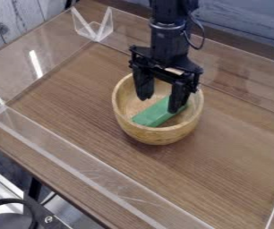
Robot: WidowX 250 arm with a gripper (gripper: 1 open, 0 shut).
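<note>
A round wooden bowl (157, 131) stands on the wooden table, with a green oblong object (157, 113) lying inside it on a slant. The black gripper (164, 89) hangs over the bowl, open, its two sides spread apart above the green object and partly hiding the bowl's back rim.
The table (55, 98) is bare to the left, right and front of the bowl. A small clear V-shaped plastic item (93, 23) is at the back left. A black cable or part (14, 215) lies at the bottom left corner.
</note>
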